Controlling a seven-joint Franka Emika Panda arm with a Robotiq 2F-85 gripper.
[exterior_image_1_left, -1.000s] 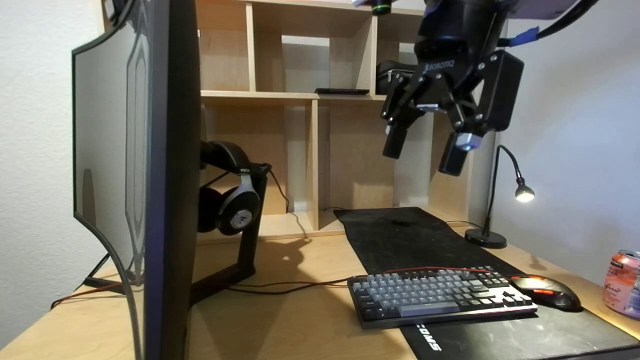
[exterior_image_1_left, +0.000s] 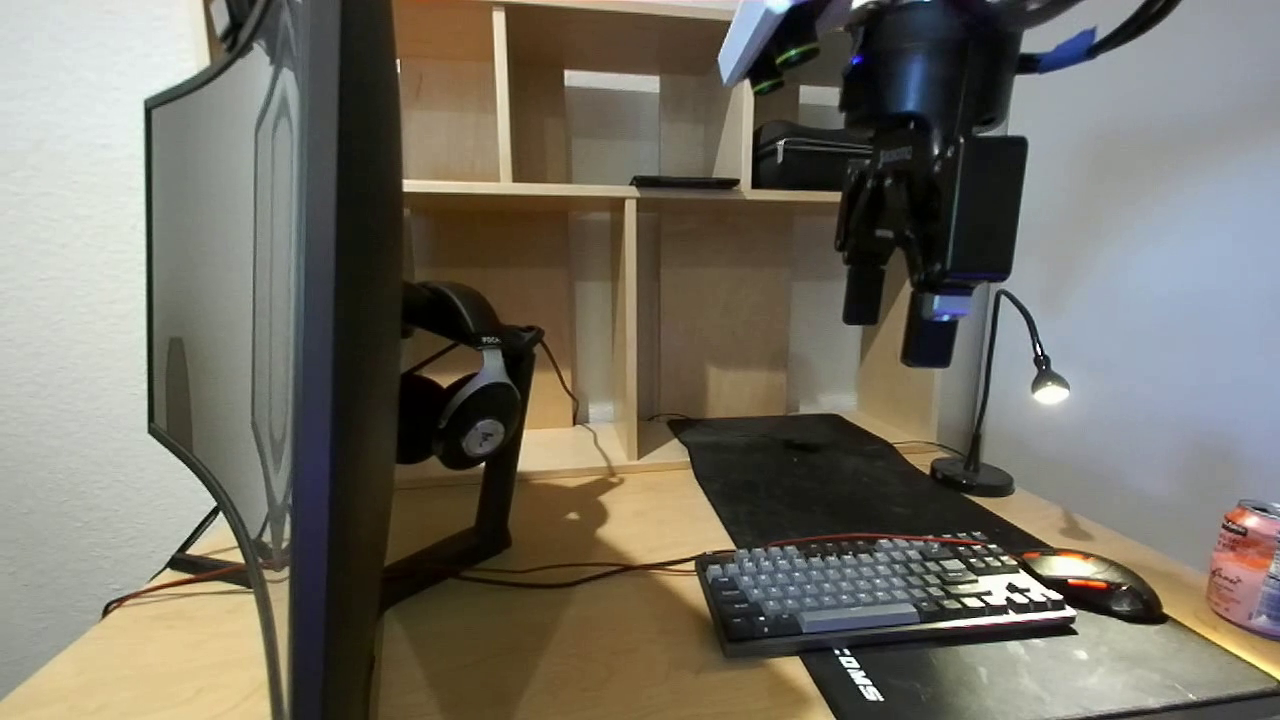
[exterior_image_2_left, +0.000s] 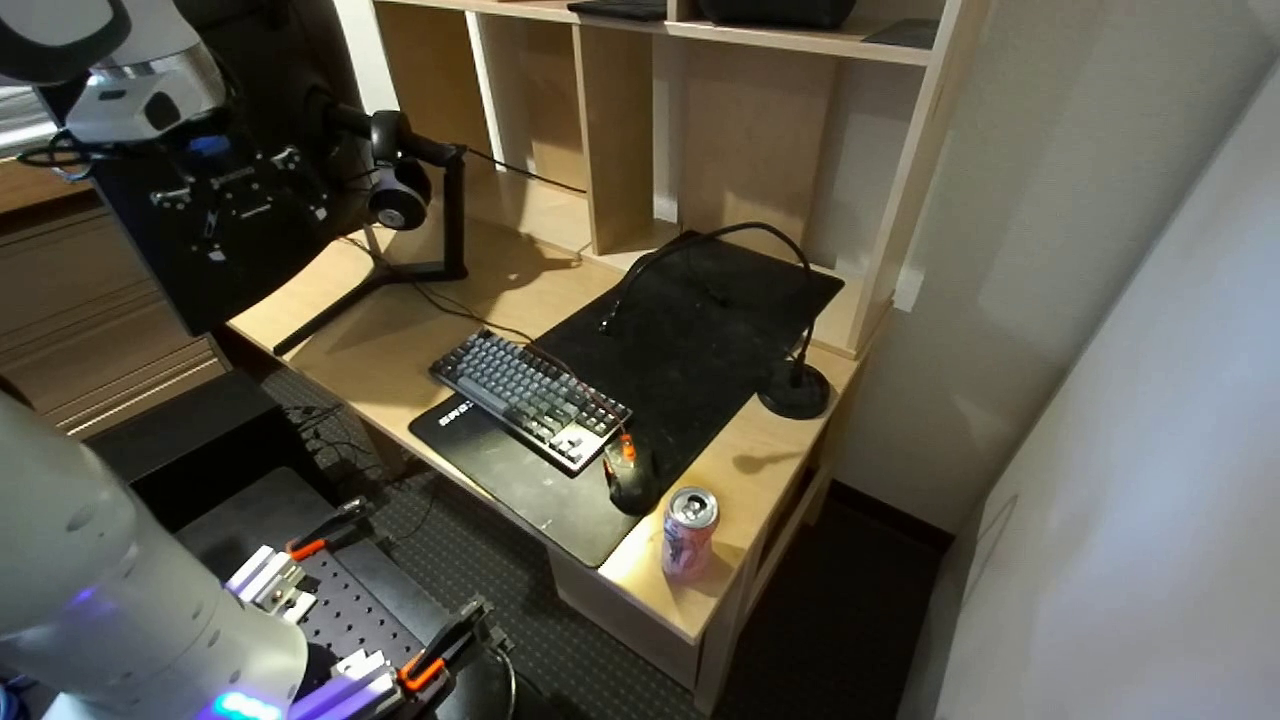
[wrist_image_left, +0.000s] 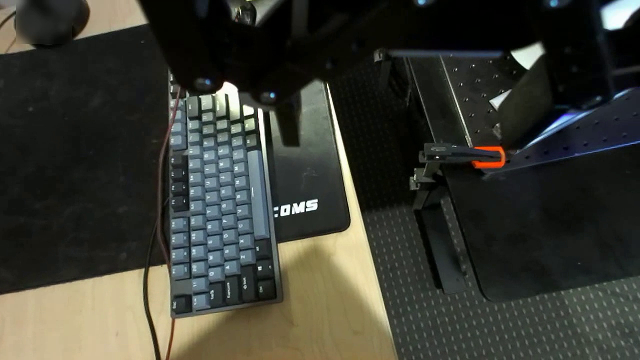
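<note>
High above the desk in exterior view 1, my gripper (exterior_image_1_left: 897, 314) points downward. Its two dark fingers stand apart with an empty gap, so it is open. Well below it lies a grey and black keyboard (exterior_image_1_left: 882, 588), partly on a black desk mat (exterior_image_1_left: 786, 480). A dark mouse (exterior_image_1_left: 1098, 581) with orange accents rests to the right of the keyboard. In the wrist view the fingers are dark and blurred, and part of the gripper covers the keyboard's far end. Exterior view 2 shows the gripper only dimly against the dark monitor (exterior_image_2_left: 198, 282).
A pink can (exterior_image_2_left: 687, 546) stands upright near the desk's corner. To the right of the mat is a lit desk lamp (exterior_image_1_left: 974, 474). Headphones (exterior_image_1_left: 480, 420) hang on a stand beside the large monitor. Wooden shelves (exterior_image_1_left: 528, 186) close off the back. Cables run over the desk left of the keyboard.
My gripper has turned about its own axis, so its fingers look closer together from this side. It has also shifted slightly. The things on the desk are unmoved.
</note>
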